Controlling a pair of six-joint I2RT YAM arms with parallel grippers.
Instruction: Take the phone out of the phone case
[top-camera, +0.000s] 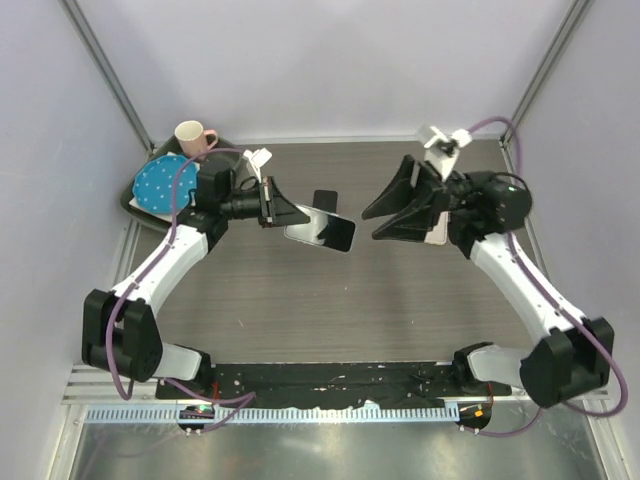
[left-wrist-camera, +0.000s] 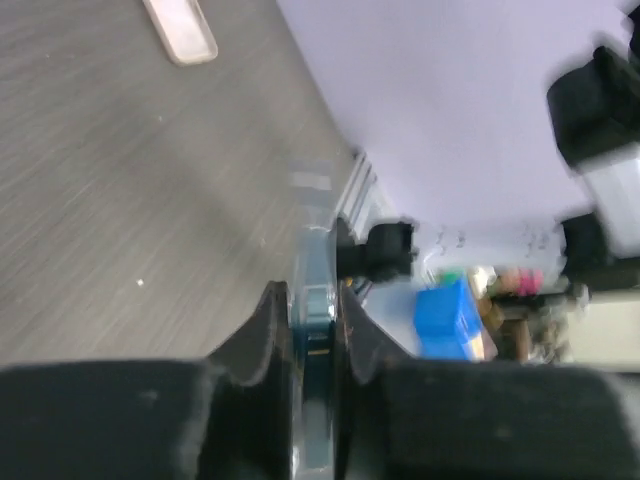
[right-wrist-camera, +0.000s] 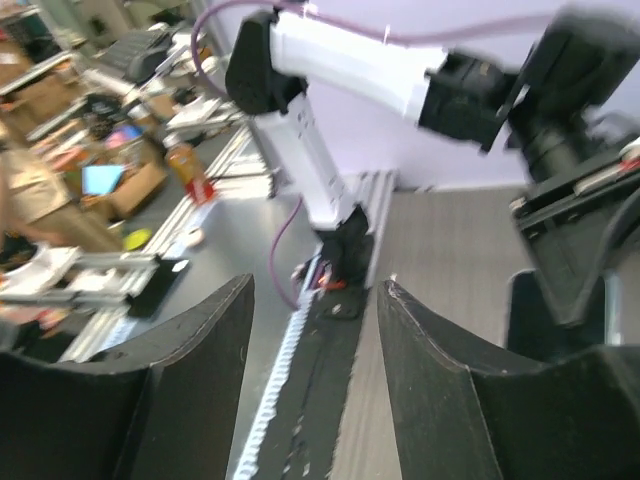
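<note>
The phone in its case (top-camera: 319, 229) is held out over the table by my left gripper (top-camera: 285, 208), which is shut on it. In the left wrist view its thin edge (left-wrist-camera: 316, 340) runs between the blurred fingers. My right gripper (top-camera: 390, 212) stands apart from it to the right, open, with nothing between its fingers in the right wrist view. A dark flat object (top-camera: 325, 196) lies on the table just behind the held phone.
A grey bin (top-camera: 130, 200) with a pink mug (top-camera: 190, 137) and a blue dotted item (top-camera: 160, 184) sits at the back left. A pale object (top-camera: 436, 235) lies partly hidden under the right arm. The front of the table (top-camera: 300, 300) is clear.
</note>
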